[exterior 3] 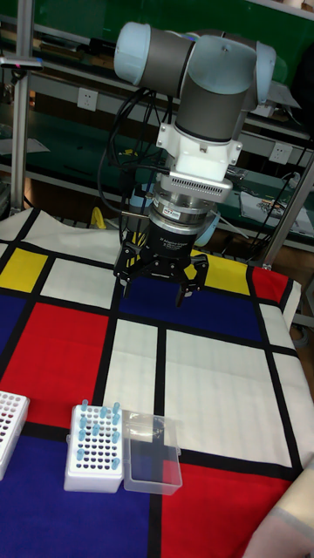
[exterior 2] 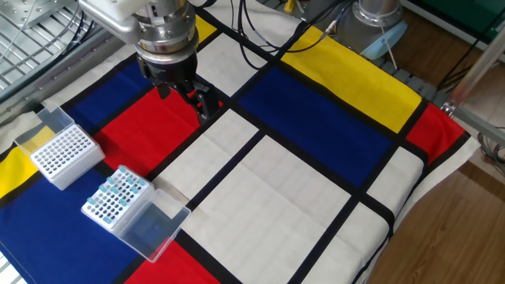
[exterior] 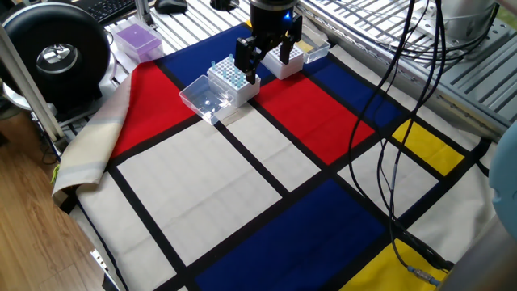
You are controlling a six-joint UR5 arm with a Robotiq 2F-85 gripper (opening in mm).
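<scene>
My gripper (exterior 3: 153, 294) hangs above the cloth with its fingers spread apart and nothing between them, so it is open. In exterior view 2 the gripper (exterior 2: 185, 107) appears over the red and white patches, to the right of both racks. A white tip rack (exterior 2: 118, 197) holds several light-blue tips standing in some of its holes, and its clear lid (exterior 2: 155, 227) lies folded open beside it. The other white rack (exterior 2: 68, 160) shows no blue tips; its lid (exterior 2: 54, 118) is also open. Exterior view 3 shows only an edge of that rack (exterior 3: 10, 418).
Under everything lies a color-block cloth (exterior: 202, 186), its left corner folded over (exterior: 95, 149). A clear box with purple contents (exterior: 139, 40) stands at the far left. Black cables (exterior: 393, 121) hang on the right. The cloth's middle is bare.
</scene>
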